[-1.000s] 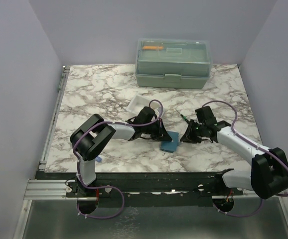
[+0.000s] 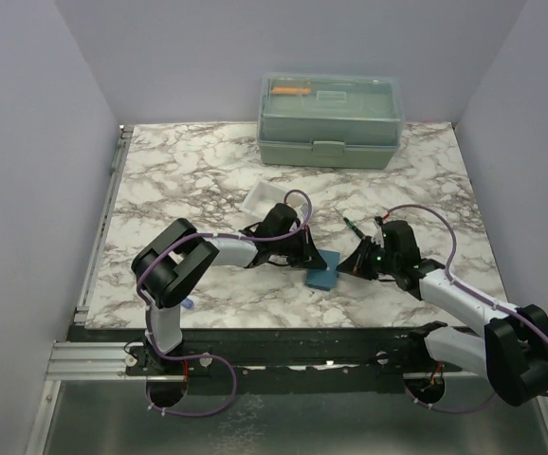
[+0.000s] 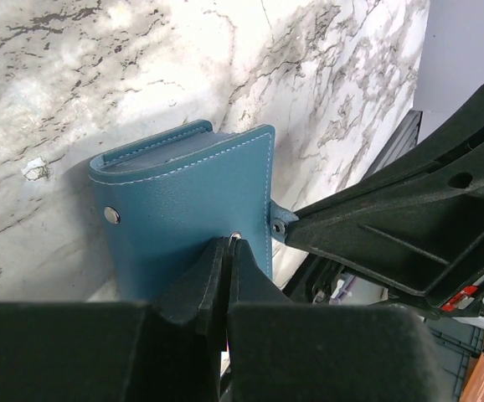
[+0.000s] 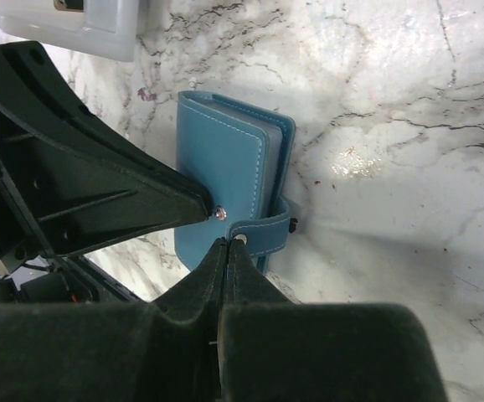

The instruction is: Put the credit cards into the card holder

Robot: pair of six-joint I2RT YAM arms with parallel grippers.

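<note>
A blue card holder [image 2: 322, 276] with white stitching lies on the marble table, folded together, its cover raised a little at one side. My left gripper is shut, its tips against the holder's top cover near a metal stud. From the right comes my right gripper, also shut, nothing visible between its fingers; its tips are at the small blue strap [image 4: 263, 233] at the holder's edge. In the right wrist view the strap stands folded up beside the stud. No separate cards can be made out; the inside of the holder [image 3: 183, 193] is mostly hidden.
A white tray [image 2: 265, 197] stands behind the left gripper, and a green pen-like item [image 2: 353, 227] lies behind the right one. At the back is a large lidded green box [image 2: 329, 128]. A small blue object [image 2: 188, 303] rests at the front left.
My right gripper has moved slightly left and toward the front, coming to the holder's right edge, and its arm has turned. The left gripper and the holder stay put.
</note>
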